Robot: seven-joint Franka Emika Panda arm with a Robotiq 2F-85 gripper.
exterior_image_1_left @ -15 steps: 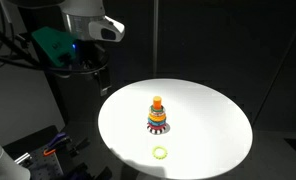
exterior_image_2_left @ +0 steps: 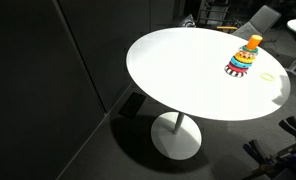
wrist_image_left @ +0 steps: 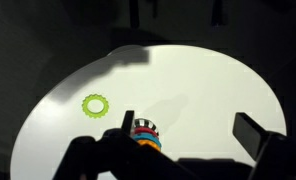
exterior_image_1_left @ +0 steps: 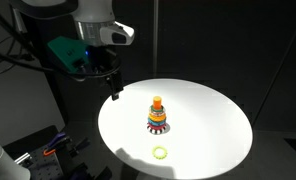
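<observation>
A stacking-ring toy [exterior_image_1_left: 157,117] stands upright on the white round table, with an orange top above colored rings and a black-and-white patterned base. Flat on the tabletop, apart from the stack, lies a thin yellow-green ring [exterior_image_1_left: 160,153]. The wrist view shows the same ring [wrist_image_left: 95,105] with a notched outer edge, at upper left of the stack [wrist_image_left: 145,133], which is partly covered by a finger. My gripper is open, its fingers wide apart with nothing between them. It hangs above the table's left side in exterior view 1, clear of both objects.
The white table [exterior_image_1_left: 208,115] is bare around the toy and ring, with most free room to the right and back. Its single central leg [exterior_image_2_left: 176,122] rests on a round base. Dark floor surrounds it.
The stack and loose ring have stayed in place.
</observation>
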